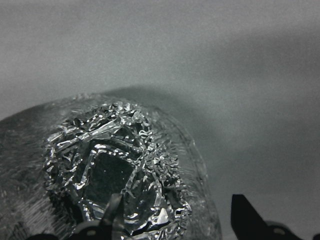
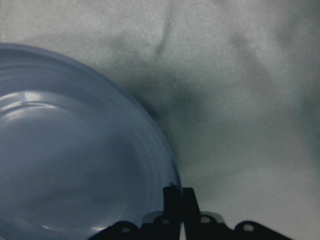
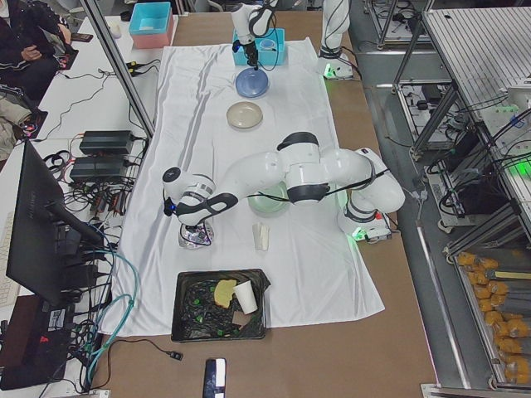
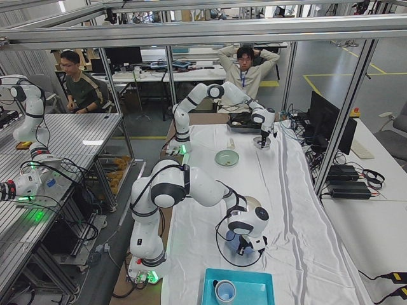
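Observation:
A clear bowl with crumpled foil in it [image 1: 115, 170] sits on the white cloth. My left gripper hangs over it with fingers apart, one above the bowl, the other beside it over cloth. At the far end in the camera left view, a blue plate [image 2: 60, 150] lies on the cloth. My right gripper is at that plate's rim with its fingertips together on the rim. A beige plate [image 3: 245, 115] and a green plate [image 4: 226, 157], partly hidden by the left arm in the camera left view, lie between.
A black lined tray [image 3: 187, 307] with a cup and other items stands at the near end. A blue bin [image 4: 267, 286] with a cup is beside the right arm. A small pale item [image 3: 260, 239] lies near the green plate. Cables and a monitor line the side.

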